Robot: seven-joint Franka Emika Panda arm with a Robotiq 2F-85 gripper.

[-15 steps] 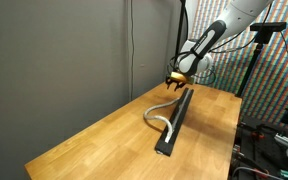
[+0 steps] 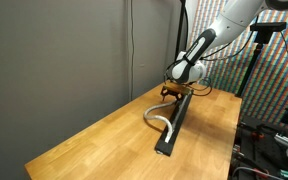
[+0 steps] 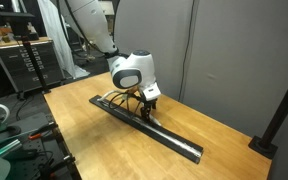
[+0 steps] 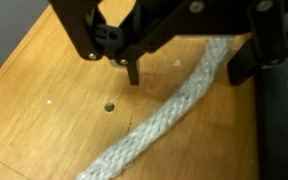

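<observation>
A pale braided rope (image 2: 150,113) lies in a curve on the wooden table, its near end bending toward the long black strip (image 2: 168,143). At the rope's far end, low over the table, is my gripper (image 2: 172,95). The wrist view shows the gripper open, with the rope (image 4: 169,112) running between its fingers and clear space on the left side. The rope sits closer to the right finger (image 4: 243,63); whether they touch is unclear. In the second exterior view the gripper (image 3: 145,106) largely hides the rope.
The black strip (image 3: 179,145) lies along the table beside the rope, close to my right finger in the wrist view. Wide bare wood (image 2: 94,140) is free on the left. A grey wall panel (image 2: 74,70) stands behind.
My gripper has come down and toward the camera in exterior view 1, closer to the rope's far end. The rope and the strip look unmoved.
</observation>
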